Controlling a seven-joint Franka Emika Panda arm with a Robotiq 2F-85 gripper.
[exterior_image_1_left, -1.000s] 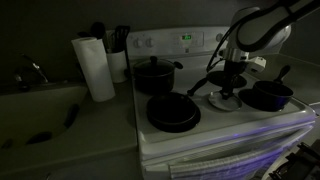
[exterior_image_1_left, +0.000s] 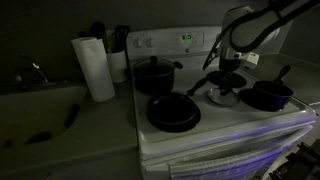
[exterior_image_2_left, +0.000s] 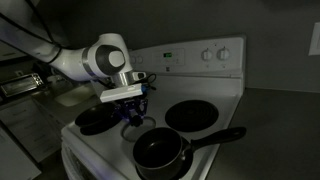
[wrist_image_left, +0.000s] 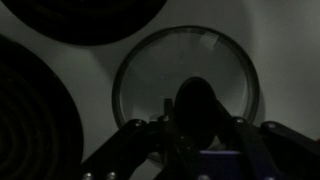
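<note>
A round glass lid (wrist_image_left: 150, 75) with a dark rim and black knob (wrist_image_left: 195, 100) fills the middle of the wrist view. My gripper is shut on the knob, its fingers coming in from the bottom edge. From outside, the pale lid (exterior_image_1_left: 224, 98) appears low over the white stove top between the burners, directly beneath the gripper (exterior_image_1_left: 226, 84). The second exterior view also has the lid (exterior_image_2_left: 136, 128) under the gripper, behind a dark saucepan (exterior_image_2_left: 160, 150). Whether the lid still touches the stove cannot be told.
A black frying pan (exterior_image_1_left: 173, 112) occupies the front left burner, with a lidded dark pot (exterior_image_1_left: 154, 74) behind it. The saucepan's handle (exterior_image_2_left: 218, 138) points right over the stove edge. A paper towel roll (exterior_image_1_left: 95, 68) stands on the left counter.
The arm and gripper have risen slightly over the last second. The lid also appears a little higher in the first exterior view, still beneath the gripper.
</note>
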